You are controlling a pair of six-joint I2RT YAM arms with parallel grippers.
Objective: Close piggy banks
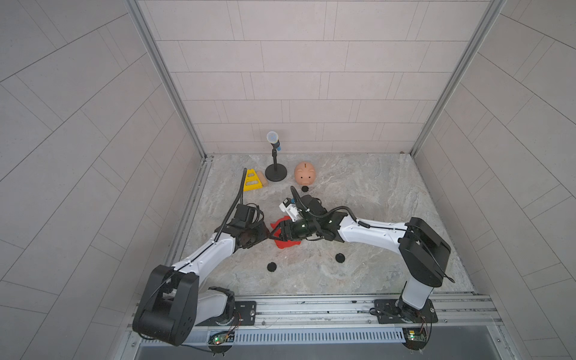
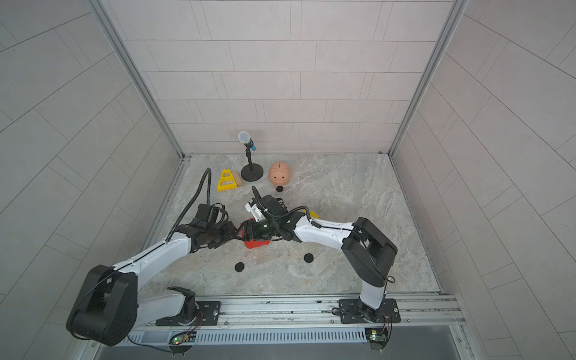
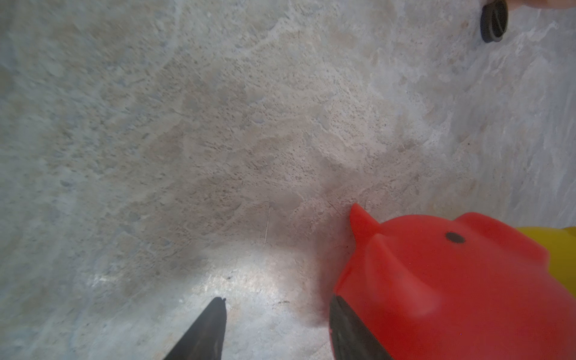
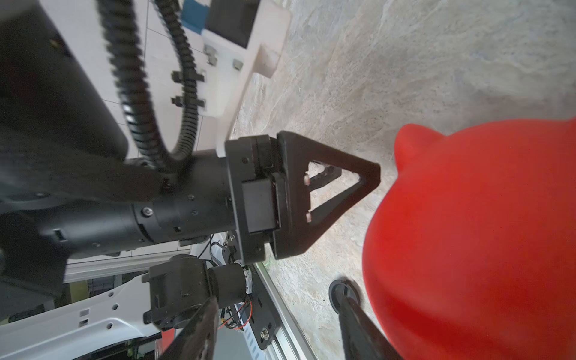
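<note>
The red piggy bank [image 1: 288, 244] sits mid-table, partly covered from above by my right arm. My left gripper is at its left side, open; the right finger overlaps the red body [image 3: 444, 288] in the left wrist view. In the right wrist view, those left fingers [image 4: 360, 190] point at the red piggy bank. My right gripper is open over the red piggy bank's near side, with no object seen held. A pink piggy bank [image 1: 304, 172] stands at the back. The yellow piggy bank [image 2: 310, 214] is mostly hidden behind my right arm.
Black round stoppers [image 1: 271, 266] lie near the front; another stopper [image 1: 304, 188] is just before the pink piggy bank. A black stand [image 1: 276, 172] and a yellow triangular frame [image 1: 252, 181] are at back left. The table's right side is clear.
</note>
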